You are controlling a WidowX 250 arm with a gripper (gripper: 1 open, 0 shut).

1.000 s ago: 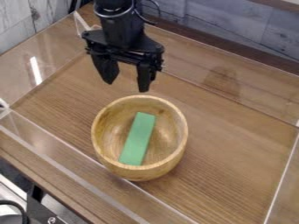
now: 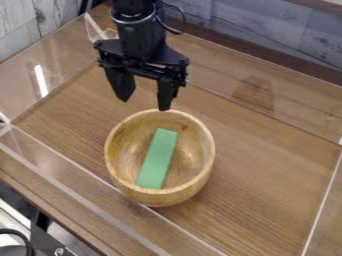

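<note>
A round tan wooden bowl [image 2: 190, 174] rests on the wooden table in the lower middle. Inside it lies a long green block [image 2: 158, 158], slanted slightly. The black robot gripper [image 2: 144, 88] hangs above and behind the bowl, its two fingers spread wide apart, with nothing visible between them.
The wooden tabletop [image 2: 274, 180] is clear to the right and left of the bowl. A pale wall stands at the top left, a ledge runs along the top right, and a dark cable is at the lower left corner.
</note>
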